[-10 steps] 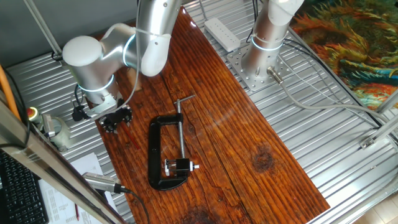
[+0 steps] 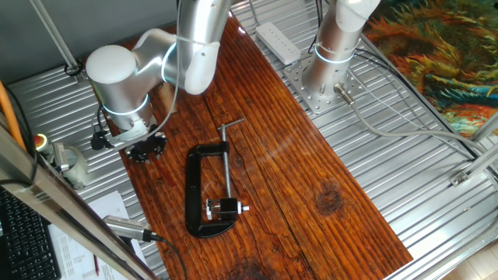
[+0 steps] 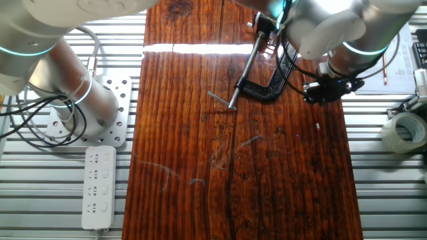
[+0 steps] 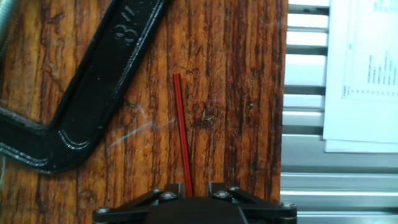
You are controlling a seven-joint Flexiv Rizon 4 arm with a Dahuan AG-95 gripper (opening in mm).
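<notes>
A thin red stick (image 4: 181, 124) lies on the wooden board (image 4: 249, 112) in the wrist view, its near end reaching the space between my fingers. My gripper is open, with a gap between its fingertips; the stick runs nearer the left one. Whether the stick is level with the fingertips or below them, I cannot tell. In exterior view 1 the gripper (image 2: 146, 149) points down over the board's left edge. Exterior view 2 has the gripper (image 3: 327, 91) at the board's right side.
A black C-clamp (image 2: 194, 183) lies on the board beside the gripper; its frame (image 4: 102, 87) is left of the stick. Papers (image 4: 367, 74) lie beyond the board's edge. A tape roll (image 3: 405, 131) and a power strip (image 3: 100, 187) flank the board, whose other end is clear.
The arm's wrist has shifted slightly to the right in exterior view 1 since about a second ago. The clamp has stayed where it was.
</notes>
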